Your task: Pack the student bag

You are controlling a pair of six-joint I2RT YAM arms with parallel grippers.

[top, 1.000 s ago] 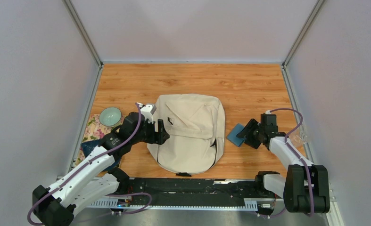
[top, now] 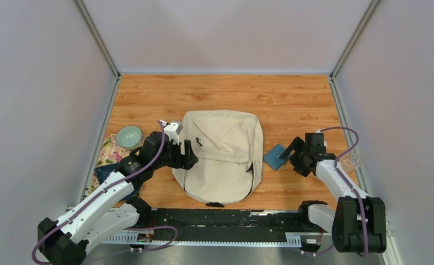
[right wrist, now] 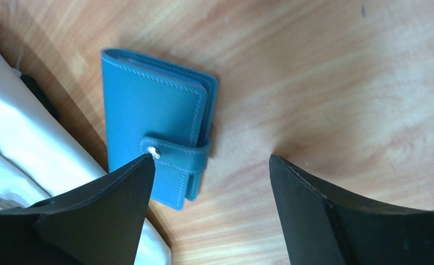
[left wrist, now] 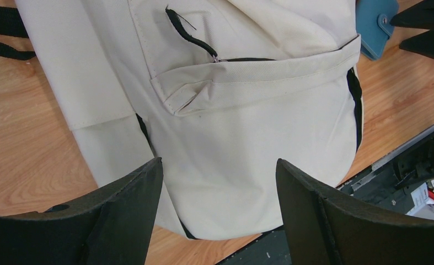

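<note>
The cream bag [top: 220, 176] lies flat in the middle of the table, pocket and zips upward. My left gripper [top: 186, 150] hangs over its left part, open, with nothing between its fingers. A blue wallet [top: 276, 155] with a snap strap lies just right of the bag, the same wallet [right wrist: 148, 110] filling the left middle of the right wrist view. My right gripper [top: 289, 157] is open above and beside it, holding nothing; in its wrist view the wallet lies toward the left finger [right wrist: 93, 210].
At the far left lie a floral item [top: 111, 149], a green bowl [top: 129, 136] and a dark blue item [top: 105, 172], partly under the left arm. A clear item [top: 351, 161] is at the right edge. The back of the table [top: 224, 91] is clear.
My right gripper has shifted and turned slightly over the blue wallet, its fingers now more visibly spread. The left arm has not visibly moved.
</note>
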